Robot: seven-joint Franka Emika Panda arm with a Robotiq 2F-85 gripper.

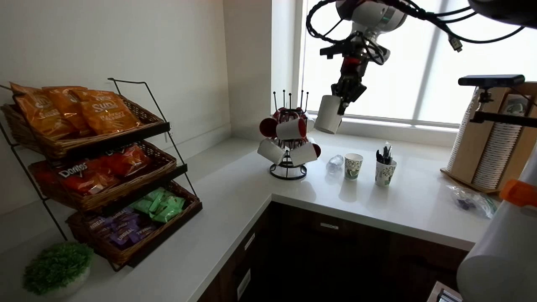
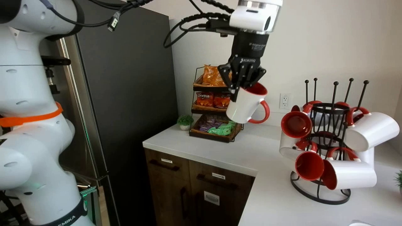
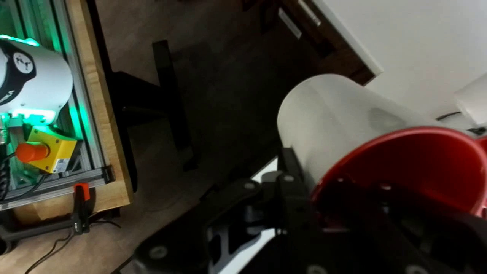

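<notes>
A white mug with a red inside and red handle (image 2: 245, 107) hangs in the air, tilted, with my gripper (image 2: 239, 88) shut on its wall near the rim. One finger is inside the mug and the other outside, as the wrist view shows with the mug (image 3: 338, 114) and its red rim. In exterior view 1 the mug (image 1: 328, 115) is high above the counter, to the right of the black mug rack (image 1: 288, 170). On that rack (image 2: 320, 197) hang several white mugs with red insides, such as one mug (image 2: 356, 174) at the lower right.
Two patterned paper cups stand on the counter: an empty-looking cup (image 1: 353, 167) and a cup with black utensils (image 1: 385, 173). A clear plastic item (image 1: 334, 164) lies beside them. Left is a snack rack (image 1: 166, 204); a cup-and-lid holder (image 1: 480, 146) stands at right.
</notes>
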